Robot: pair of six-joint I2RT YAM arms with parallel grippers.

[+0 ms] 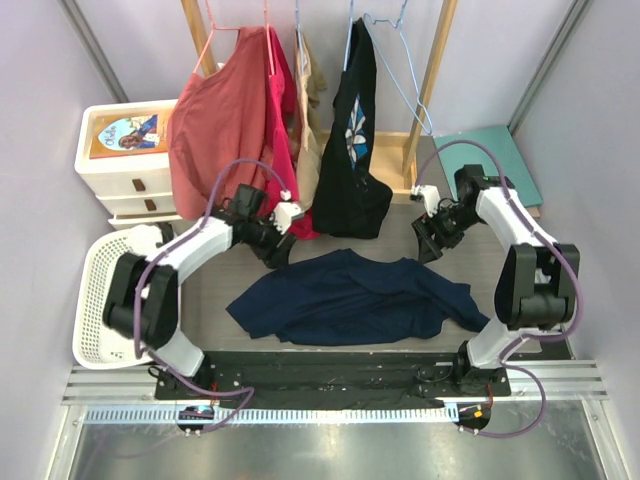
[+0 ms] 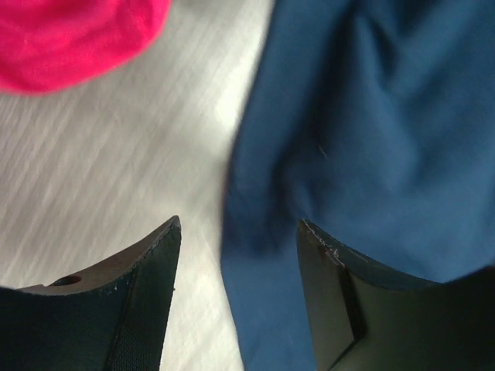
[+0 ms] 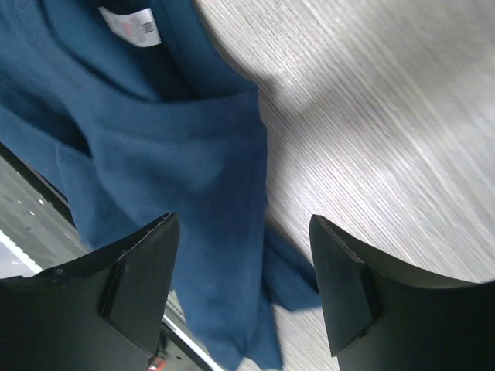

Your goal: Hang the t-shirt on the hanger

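Observation:
The navy t-shirt [image 1: 350,300] lies spread and rumpled on the grey floor in the top view, a white label showing at its collar in the right wrist view. Above its upper left edge, my left gripper [image 1: 277,255] hangs open, the cloth below its fingers [image 2: 135,309] in the left wrist view. My right gripper [image 1: 428,244] is over the upper right edge, fingers apart with nothing held, a folded corner of the shirt beneath it. An empty light blue hanger [image 1: 410,75] hangs on the wooden rack [image 1: 435,60].
Red, tan and black garments [image 1: 220,120] hang from the rack behind the shirt. A white basket [image 1: 95,300] and drawer unit [image 1: 120,185] stand at the left. A teal board [image 1: 495,150] lies at the back right. Bare floor shows on either side of the shirt.

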